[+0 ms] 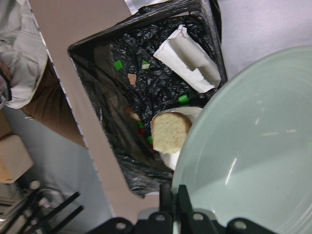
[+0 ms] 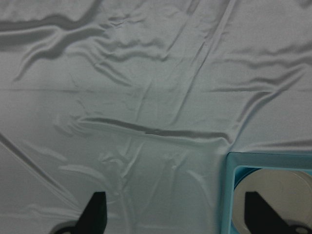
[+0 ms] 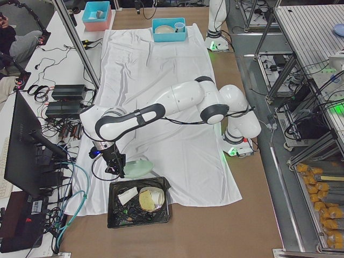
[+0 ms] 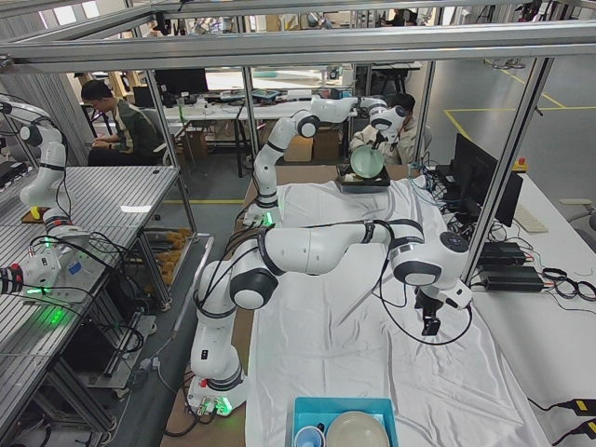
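A pale green plate (image 3: 138, 167) is held tilted by my left gripper, which is shut on its rim, beside and above a black-lined bin (image 3: 118, 220). In the bin lie bread (image 1: 168, 131), a crumpled white paper piece (image 1: 187, 56), a pale container and small green bits. My right gripper hangs open over the white cloth (image 2: 146, 87), nothing seen between its fingers, near a blue tray (image 4: 345, 406).
The blue tray holds a beige plate (image 4: 357, 433) and a cup (image 4: 309, 438). A monitor (image 3: 27, 150), cables and electronics line one side. Most of the cloth's middle is clear.
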